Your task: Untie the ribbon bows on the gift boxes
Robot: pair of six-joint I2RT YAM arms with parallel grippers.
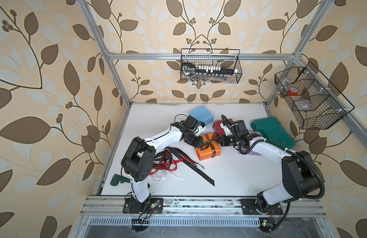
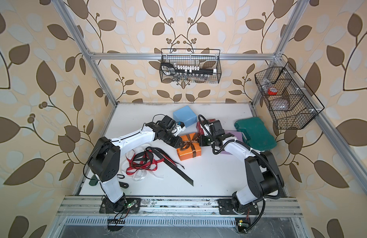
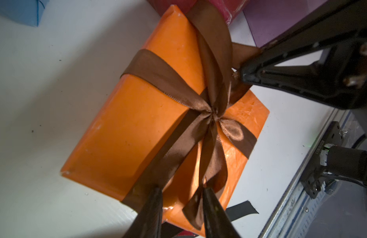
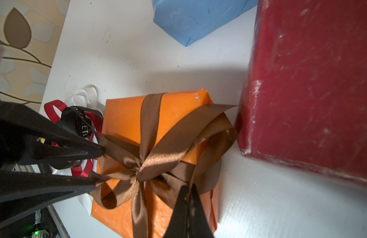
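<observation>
An orange gift box (image 1: 209,152) tied with a brown ribbon bow (image 3: 213,113) sits mid-table. My right gripper is shut at the bow's far side, with a ribbon strand running into its fingertips. At the opposite edge my left gripper stands part open above the box, a gap between its fingers. A ribbon tail (image 3: 197,216) shows in that gap in the left wrist view, apparently not gripped. Also in the right wrist view, the left fingers (image 4: 82,148) reach the bow's loop and tail. The knot (image 4: 135,172) still holds together.
A red box (image 4: 310,91) stands close to the orange one, with a blue box (image 1: 201,115) behind. Purple and green boxes (image 1: 272,130) lie right. Loose ribbons (image 2: 143,160) heap at left; the front right table is clear.
</observation>
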